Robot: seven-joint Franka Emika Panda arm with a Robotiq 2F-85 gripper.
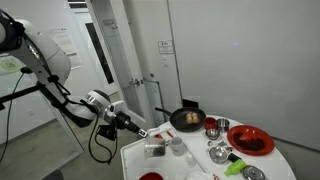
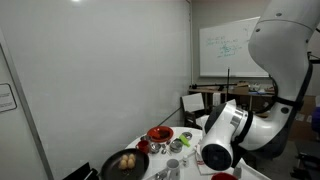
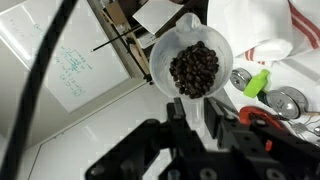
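Observation:
A clear cup (image 3: 180, 47) holding dark coffee beans (image 3: 194, 70) fills the upper middle of the wrist view. My gripper is shut at its near side, apparently on the handle, though the dark fingers partly hide the grip. In exterior view 1 the cup (image 1: 155, 147) hangs just beyond my gripper (image 1: 144, 133), over the left part of the white table. The beans are hard to make out there. From exterior view 2, the arm covers most of the cup.
Right of the cup stands a pale mug (image 1: 177, 145). A dark pan (image 1: 187, 118) with brown items, a red dish (image 1: 250, 139), metal bowls (image 1: 219, 155) and a green item (image 1: 235, 167) lie farther right. At the table's front is a red bowl (image 1: 151, 176).

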